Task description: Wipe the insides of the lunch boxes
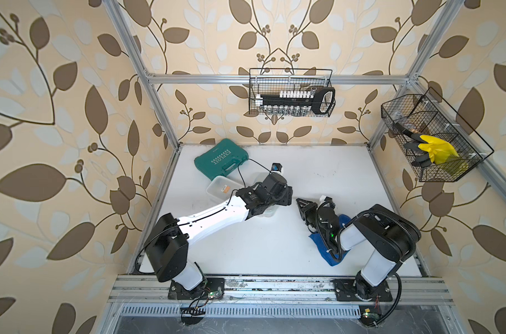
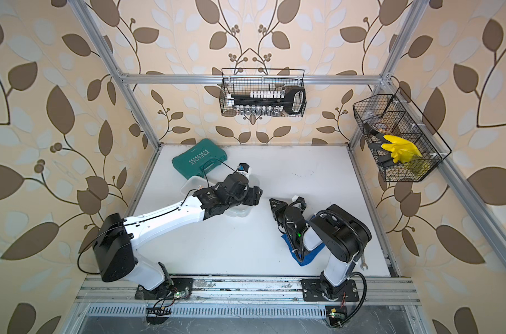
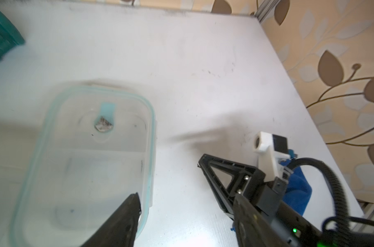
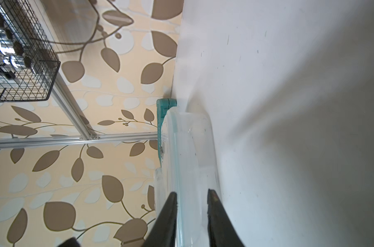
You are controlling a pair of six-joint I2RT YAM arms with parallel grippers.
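A clear lunch box with a pale teal rim (image 3: 152,135) fills the left side of the left wrist view, a small grey lump lying on a blue patch at its far end. My left gripper is open near this box's right side, nothing between its fingers. A second clear box (image 1: 218,192) stands farther left, an orange spot showing in it. To the right of the nearer box, my right gripper is part open and empty, its fingers pointing toward the box's side wall (image 4: 207,164). The blue cloth (image 1: 328,255) lies partly under the right arm.
A green case (image 1: 222,157) lies behind the boxes at the back left. Wire baskets (image 1: 291,91) hang on the back wall and at the right, the right one (image 1: 436,139) holding yellow gloves. Bare table shows at the back right and front centre.
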